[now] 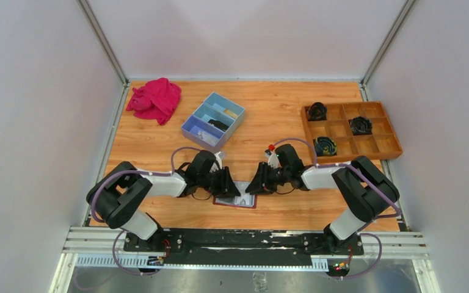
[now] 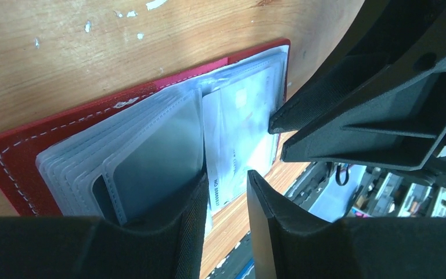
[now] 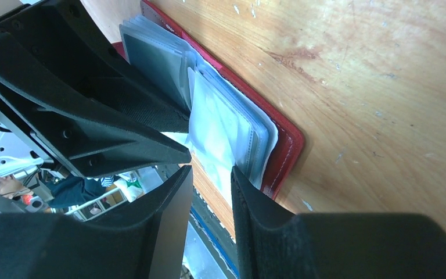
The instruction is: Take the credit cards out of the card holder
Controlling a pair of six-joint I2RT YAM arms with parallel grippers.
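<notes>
The red card holder (image 1: 235,205) lies spread open at the front middle of the table. In the left wrist view its clear sleeves (image 2: 157,145) fan out on the left half, beside a white card (image 2: 229,139) with printing. My left gripper is part open over the holder, the card showing through the gap between its fingers. From the other side, my right gripper is part open at the card and sleeve edges (image 3: 232,128). The two grippers face each other closely. Whether any fingertip touches the card cannot be told.
Behind the left arm stands a blue divided box (image 1: 214,122) holding small items. A pink cloth (image 1: 154,100) lies at the back left. The wooden compartment tray (image 1: 357,148) with dark coils is at the right. Table space behind the right gripper is clear.
</notes>
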